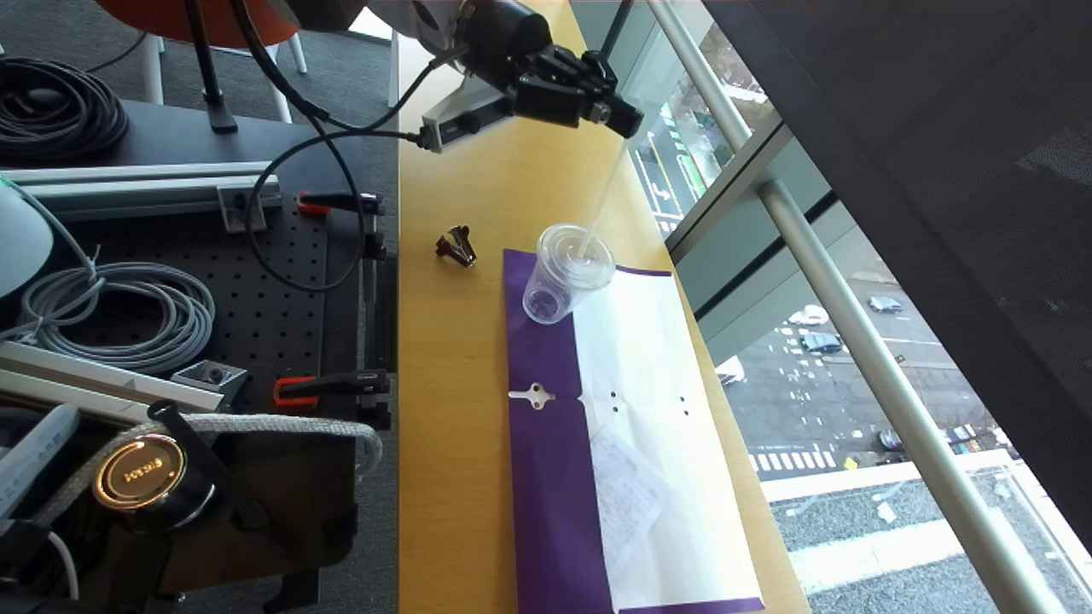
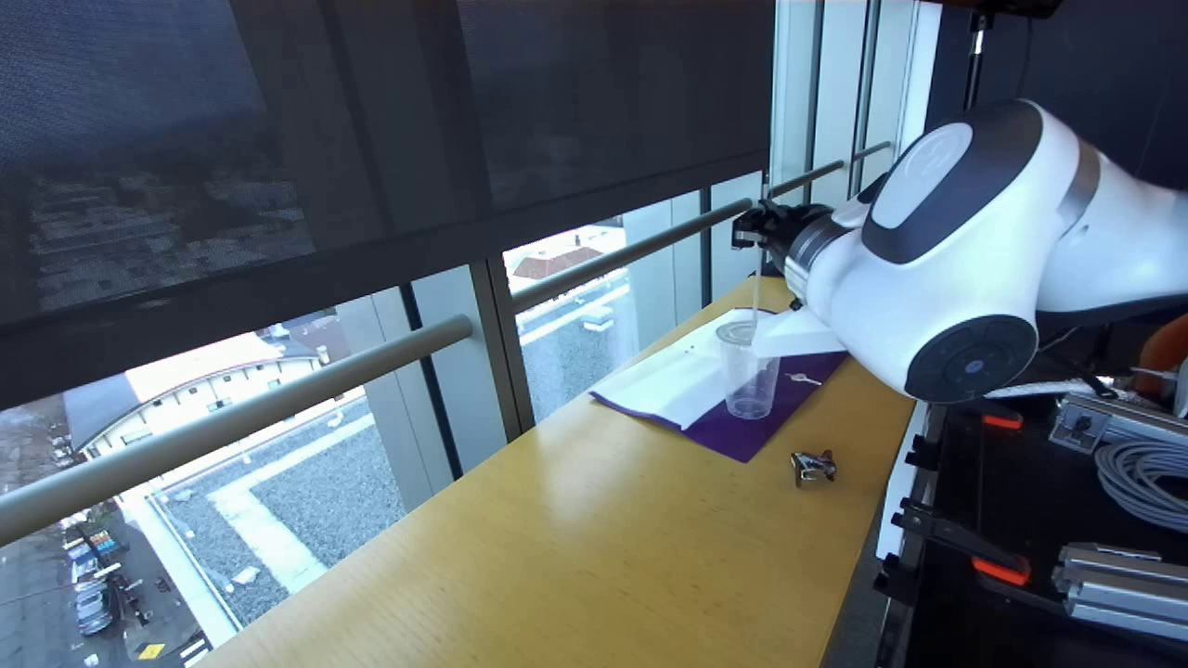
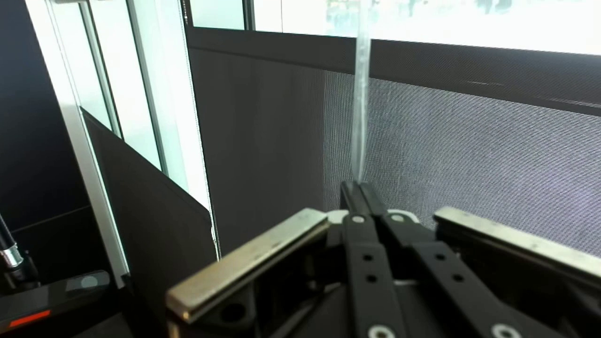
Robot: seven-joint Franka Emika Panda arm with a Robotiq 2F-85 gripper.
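A thin clear straw (image 1: 609,189) hangs from my gripper, whose fingertips are closed together on it. In the wrist view the straw (image 3: 361,96) runs straight out from the tips. Below stands an upright clear plastic cup (image 1: 549,297) with a clear lid (image 1: 575,254). Seen from the second exterior camera, the straw (image 2: 757,284) is nearly vertical above the cup (image 2: 748,384). Its lower end overlaps the lid in both exterior views; whether it passes through the lid I cannot tell.
The cup rests on a purple and white folder (image 1: 553,460) with a key-shaped bottle opener (image 1: 532,396) on it. A staple remover (image 1: 456,246) lies on the wooden table (image 1: 455,430). Beyond the table are a window and rail (image 1: 880,338).
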